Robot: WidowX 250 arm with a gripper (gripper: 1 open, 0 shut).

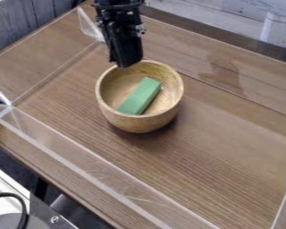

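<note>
A round light wooden bowl (166, 114) stands in the middle of the table, holding a green block (140, 96) that lies slantwise on its floor. My dark gripper (124, 61) hangs over the bowl's back left rim, its tip narrow and shut, with nothing visible between its fingers. Whether it touches the rim is hard to tell.
The wooden tabletop (211, 170) is clear to the right and front. Clear plastic edging runs along its sides. At the lower left, beyond the table's edge, are a pale object and a black cable.
</note>
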